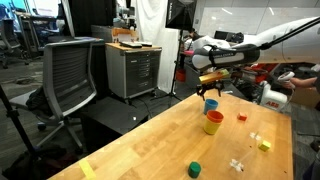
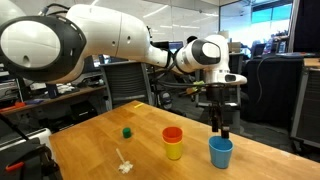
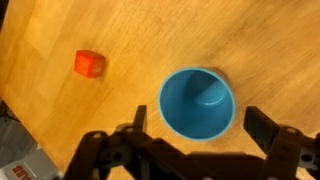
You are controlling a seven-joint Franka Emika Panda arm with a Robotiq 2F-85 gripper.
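Note:
A blue cup (image 2: 220, 152) stands upright on the wooden table, its open mouth facing up. My gripper (image 2: 219, 128) is right above it, pointing down. In the wrist view the round blue cup (image 3: 197, 104) lies between the two black fingers, which are wide apart with nothing gripped. The cup looks empty inside. A yellow cup, red inside (image 2: 173, 146), stands beside the blue one, apart from it.
A red block (image 3: 89, 64) lies off to one side of the blue cup. A green object (image 1: 194, 169) and a yellow block (image 1: 265, 146) rest farther along the table (image 1: 140, 150). Its left stretch has a flat yellow piece on it; an office chair (image 1: 65, 85) stands beyond the edge.

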